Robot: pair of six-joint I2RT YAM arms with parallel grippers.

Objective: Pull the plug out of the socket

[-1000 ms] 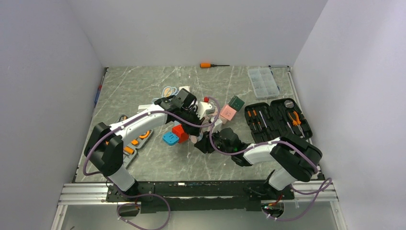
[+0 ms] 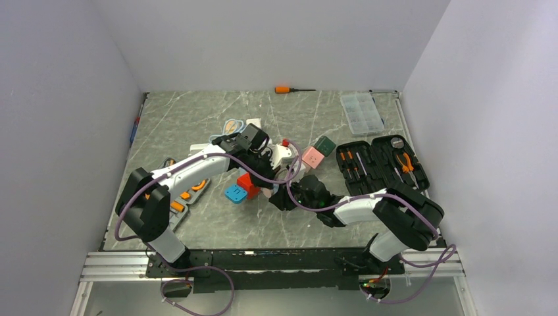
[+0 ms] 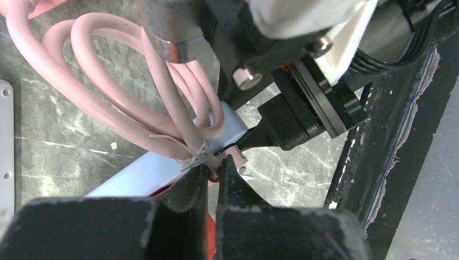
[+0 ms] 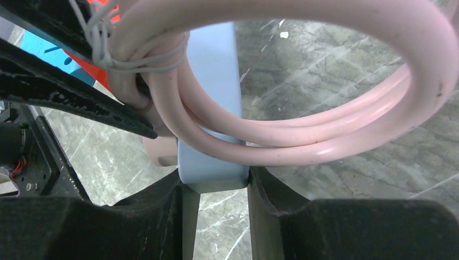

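A light blue power strip (image 4: 211, 65) lies beneath coiled pink cable (image 3: 113, 108) tied with a thin white tie. My left gripper is shut on the pink plug cord by the tie, beside the pink plug (image 4: 157, 146) at the strip's end; whether the plug sits fully in the socket cannot be told. My right gripper holds the end of the strip between its fingertips, from the front right. In the top view both grippers meet at the table's centre, largely hiding plug and strip.
A red block (image 2: 249, 184), blue socket (image 2: 235, 193), pink and green cubes (image 2: 312, 157) surround the grippers. Tool cases (image 2: 381, 164) lie at both sides, a clear box (image 2: 361, 112) at the back right. The front of the table is fairly clear.
Both grippers, the red block and the blue socket have shifted very slightly toward the front of the table.
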